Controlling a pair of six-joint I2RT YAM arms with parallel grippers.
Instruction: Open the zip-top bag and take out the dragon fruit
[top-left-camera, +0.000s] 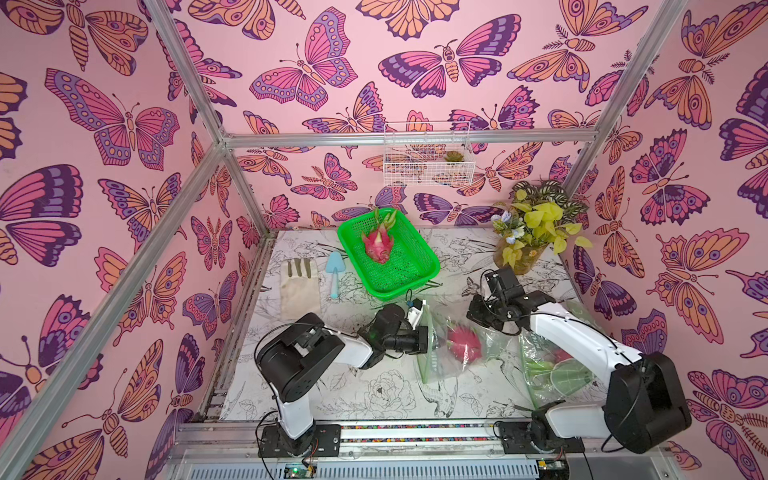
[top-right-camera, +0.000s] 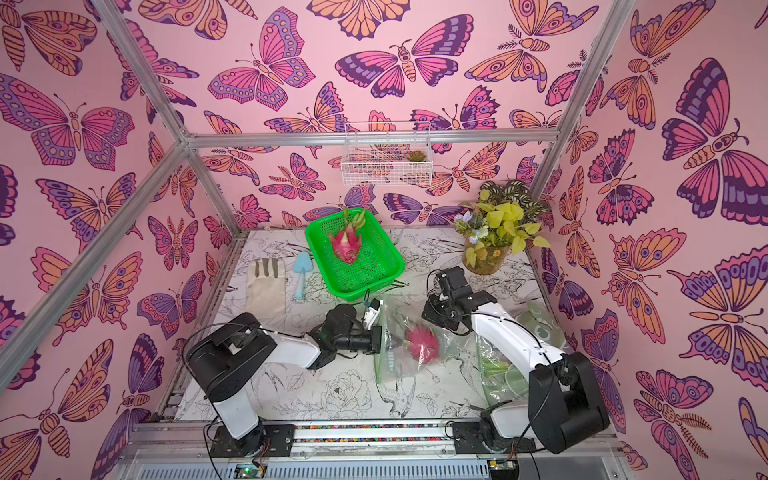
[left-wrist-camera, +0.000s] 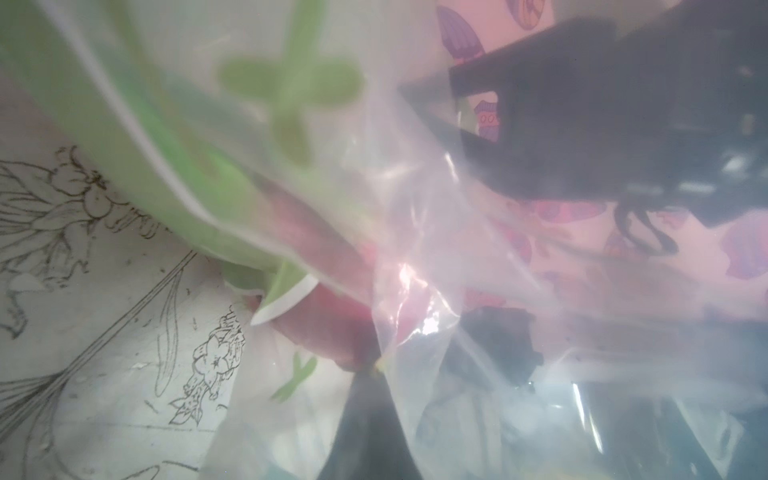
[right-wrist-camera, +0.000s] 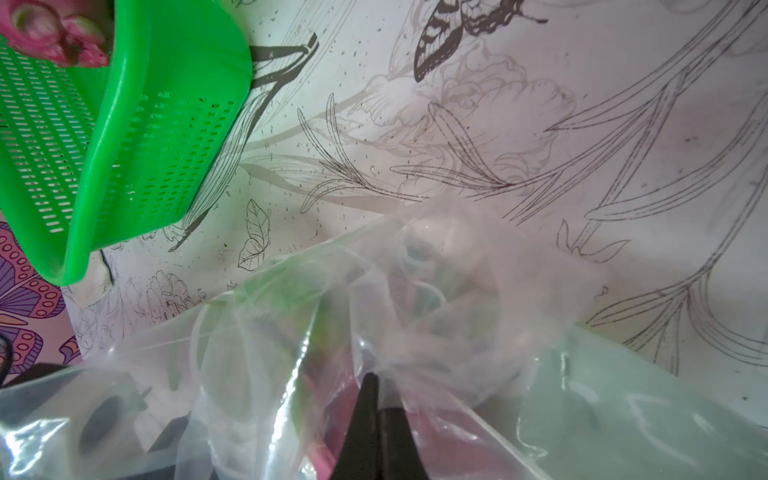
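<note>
A clear zip top bag with a green edge lies on the table between my two arms. Inside it is a pink dragon fruit, blurred through the film in the left wrist view. My left gripper is at the bag's left, green-edged end, shut on thin film. From the upper right, my right gripper reaches the bag, its fingertips closed where folds of film gather. The film is crumpled and stretched around both grippers, hiding part of their tips.
A green basket behind the bag holds another dragon fruit. A second clear bag lies under the right arm. A potted plant stands back right; a glove and a blue trowel lie left.
</note>
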